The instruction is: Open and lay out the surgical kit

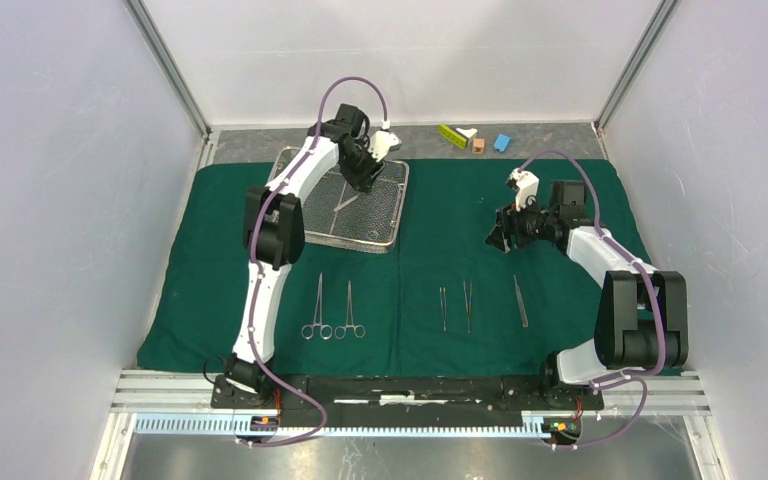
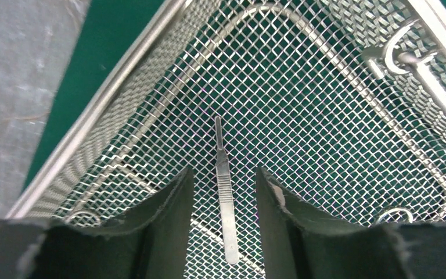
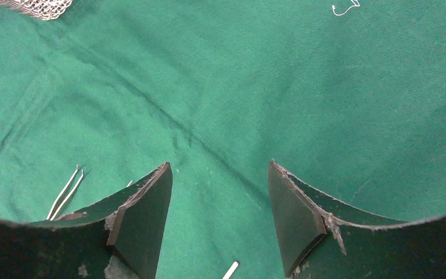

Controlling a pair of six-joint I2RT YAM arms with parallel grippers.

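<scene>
My left gripper hangs over the wire mesh tray (image 1: 335, 240), its fingers open. Between and below its fingers, a slim metal scalpel handle (image 2: 226, 209) lies loose on the mesh floor; the top view shows this handle (image 1: 346, 202) too. Out over the bare drape, my right gripper stands part open with nothing between its fingers. Two ring-handled clamps (image 1: 319, 310) (image 1: 350, 312) are laid on the cloth in front of the tray. To their right lie two pairs of tweezers (image 1: 444, 308) (image 1: 468, 305) and a single thin instrument (image 1: 521, 301).
Raised mesh walls with a metal rim (image 2: 101, 107) surround the handle. A yellow-green box (image 1: 453, 136), a wooden block (image 1: 478, 146) and a blue block (image 1: 502, 142) sit at the back edge. Green drape (image 1: 440, 220) between the arms has clamps, tweezers and a thin instrument lying on it.
</scene>
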